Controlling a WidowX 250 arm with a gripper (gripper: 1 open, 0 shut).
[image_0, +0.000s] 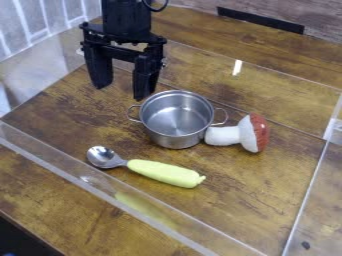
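My black gripper (123, 70) hangs over the upper left of the wooden table, behind and left of a steel pot (177, 124) with two handles. Its fingers are open. A mushroom toy (251, 134) with white stem and red cap lies right of the pot. In front of the pot lie a silver spoon (102, 156) and a yellow-green corn-like toy (166, 173), which touches or nearly touches the spoon's handle.
The wooden table (80, 200) has clear room at the back right, left and front. Pale or clear edges run along its sides. A small white strip (237, 67) lies at the back.
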